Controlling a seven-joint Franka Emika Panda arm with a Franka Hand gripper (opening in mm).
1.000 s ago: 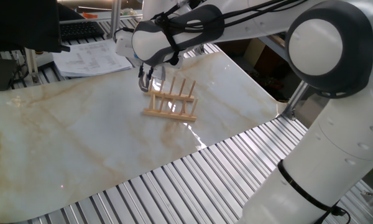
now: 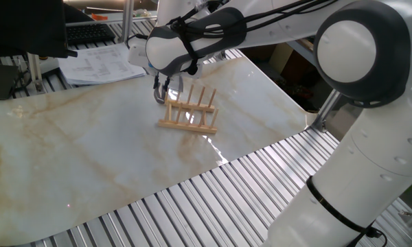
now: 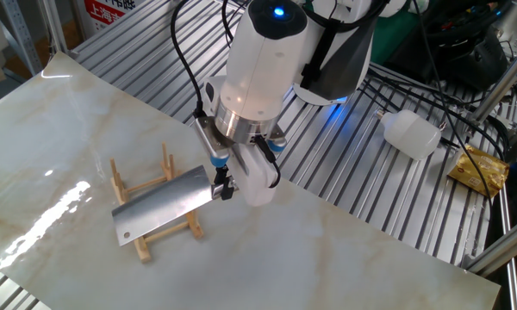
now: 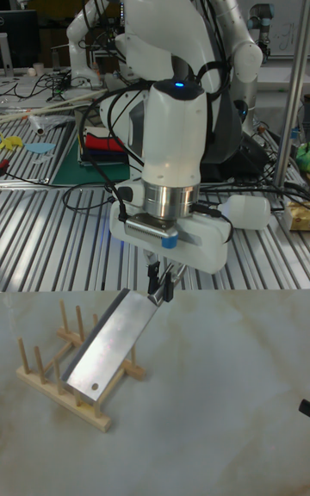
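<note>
A broad metal cleaver (image 3: 162,205) extends from my gripper (image 3: 224,183), its blade over a small wooden peg rack (image 3: 144,250). In exterior view 3 the fingers of the gripper (image 4: 161,281) are closed around the handle end of the cleaver (image 4: 114,342), which slants down to the left. The blade covers part of the rack (image 4: 65,399) there; whether it rests between the pegs cannot be told. From exterior view 1 the rack (image 2: 187,127) stands upright on the table, with the gripper (image 2: 162,95) at its far left corner and the blade hard to make out.
Marbled tabletop (image 2: 82,165) lies bare around the rack. Papers (image 2: 101,64) are at its far edge. A white rounded object (image 3: 411,135) and a gold packet (image 3: 479,172) lie on the slatted metal surface. A small dark object (image 4: 306,408) sits at the right edge.
Over the last second my gripper has dropped slightly at the rack's far left corner. The rack has stayed in place.
</note>
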